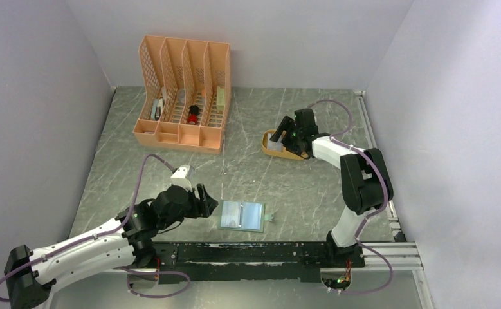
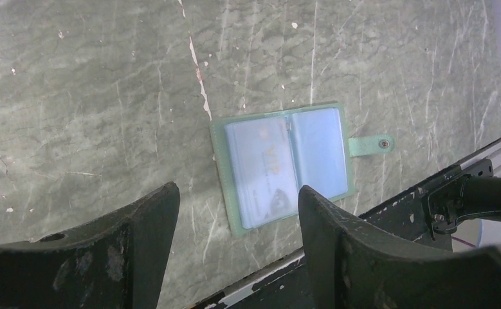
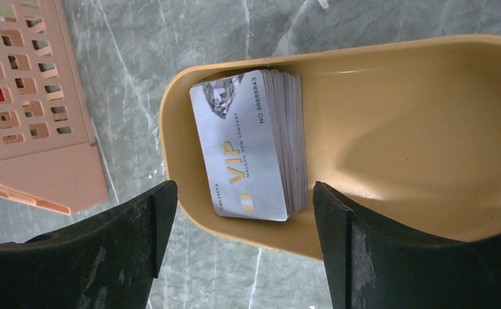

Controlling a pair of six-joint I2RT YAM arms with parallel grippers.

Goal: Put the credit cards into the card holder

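Note:
A stack of white cards point(image 3: 240, 148), the top one printed "VIP", lies at one end of a tan oval tray point(image 3: 415, 122). My right gripper point(image 1: 283, 133) is over that tray with fingers open around the near side of the stack, holding nothing. The card holder point(image 2: 325, 148), an open pale green booklet with clear sleeves and a snap tab, lies at the table's front point(image 1: 242, 215). My left gripper point(image 1: 206, 199) hangs open beside and above it, empty.
A salmon slotted organiser point(image 1: 180, 135) with various small items stands at the back left, left of the tray. The grey table point(image 1: 305, 193) between tray and holder is clear. Walls bound the sides and back.

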